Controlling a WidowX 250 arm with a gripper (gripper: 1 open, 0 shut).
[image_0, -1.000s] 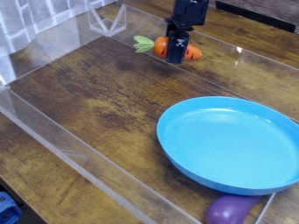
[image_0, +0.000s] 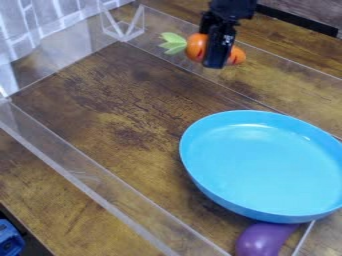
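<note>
My dark gripper (image_0: 215, 45) hangs at the top of the camera view, shut on an orange carrot toy (image_0: 197, 47) with a pale green leafy top (image_0: 174, 42). The carrot is held above the wooden surface near the back of the clear-walled tray, with orange showing on both sides of the fingers.
A large blue plate (image_0: 259, 160) fills the lower right. A purple eggplant toy (image_0: 266, 239) lies below it. The left and middle of the wooden surface (image_0: 100, 115) are bare inside clear plastic walls. A blue object (image_0: 8, 238) sits at the bottom left corner.
My gripper has risen toward the top of the view with the carrot in it. The plate and eggplant have not moved.
</note>
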